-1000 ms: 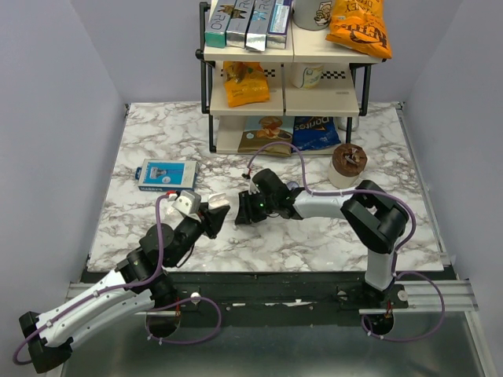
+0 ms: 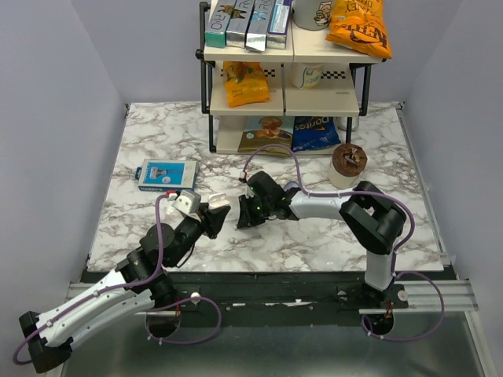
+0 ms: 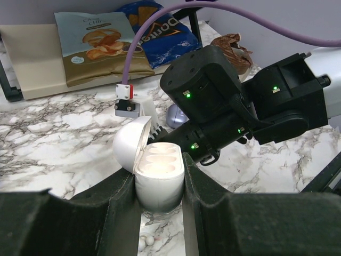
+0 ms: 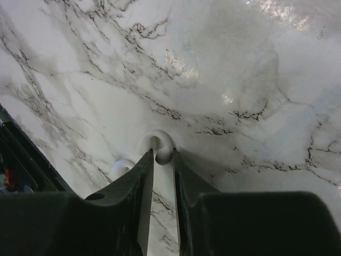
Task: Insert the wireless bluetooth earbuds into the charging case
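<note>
My left gripper (image 2: 212, 216) is shut on the white charging case (image 3: 159, 173), whose lid stands open, held up in the air. My right gripper is low over the marble table, its fingertips close on either side of a white earbud (image 4: 164, 156); whether they touch it I cannot tell. A second earbud (image 4: 121, 168) lies just to the left, partly behind the right gripper's fingers. In the left wrist view small white earbuds (image 3: 145, 241) show on the table below the case.
A blue boxed item (image 2: 167, 175) lies at the back left. A shelf rack (image 2: 322, 102) with snacks stands at the back. A brown-topped container (image 2: 348, 165) is behind the right arm, near a small rounded purple object (image 3: 176, 114). The front middle of the table is mostly clear.
The right gripper has shifted slightly to the lower left in the top view. The left gripper with the case has not visibly moved.
</note>
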